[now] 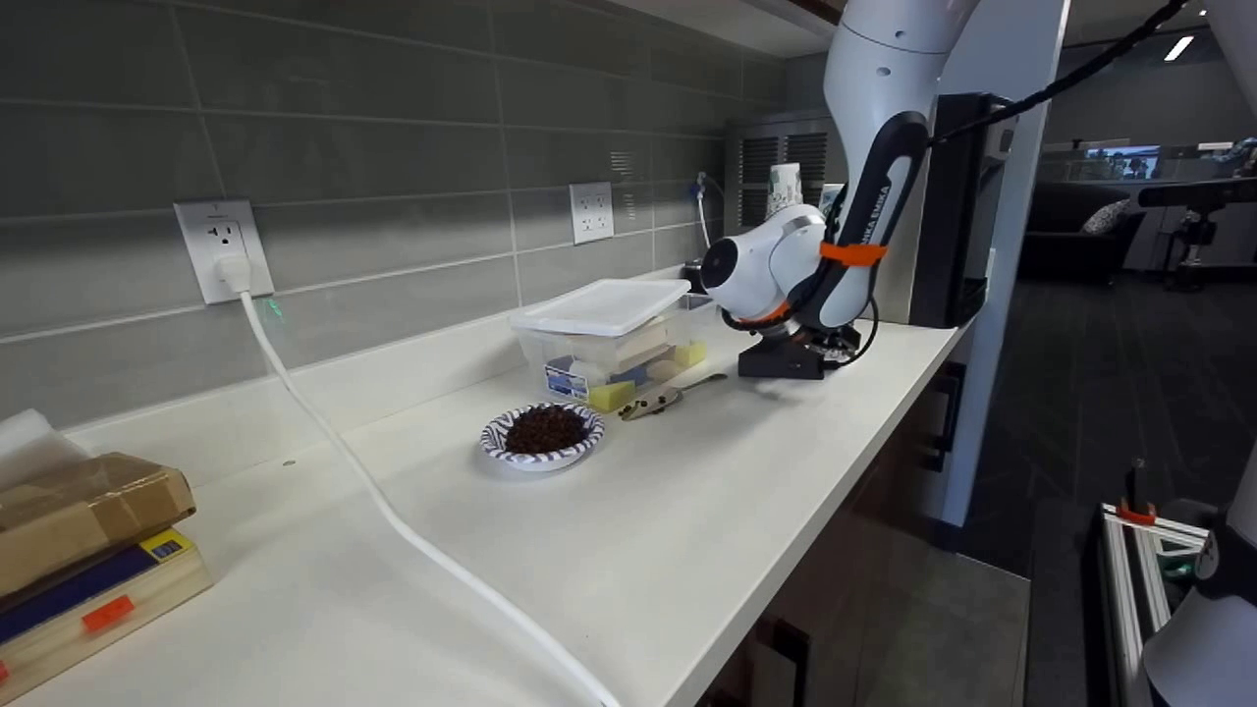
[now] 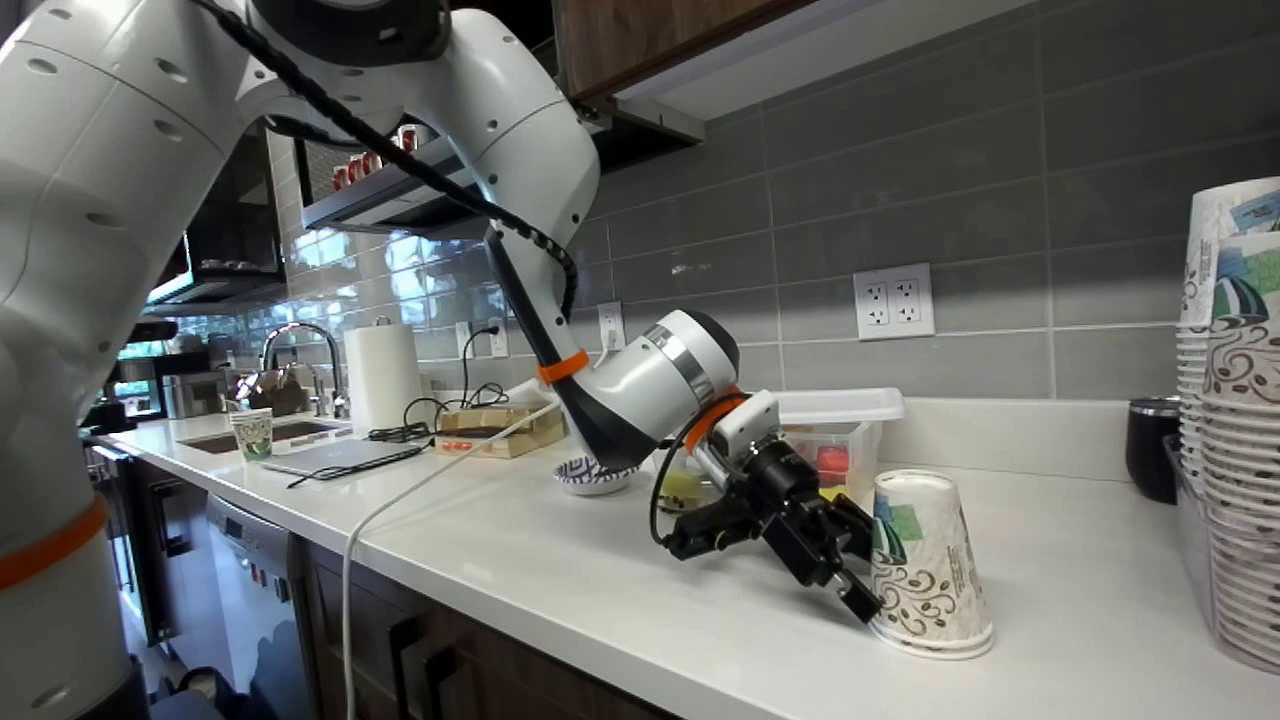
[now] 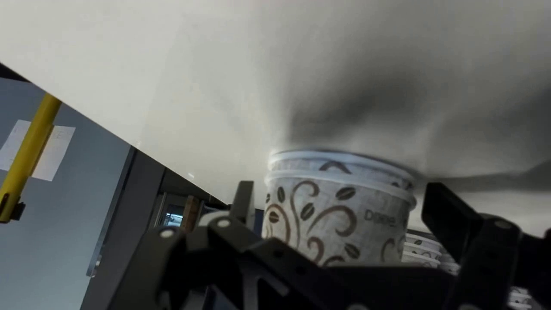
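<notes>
Upside down on the counter stands a short nest of patterned paper cups [image 2: 927, 564], two rims showing at its base. My gripper [image 2: 866, 570] is low over the counter, tilted, its fingers open and facing the cups. In the wrist view the cups [image 3: 335, 217] stand between the two spread fingers, with gaps at both sides, clearer on the right. Whether a finger touches them in exterior view 2 cannot be told. The arm mostly hides these cups in exterior view 1.
Tall stacks of cups [image 2: 1248, 480] stand at the right, by a dark tumbler [image 2: 1153, 450]. Behind the arm are a lidded plastic bin [image 1: 607, 336], a spoon [image 1: 689, 387] and a patterned bowl [image 1: 542, 461] of dark brown bits. Open counter [image 1: 660, 518] lies in front.
</notes>
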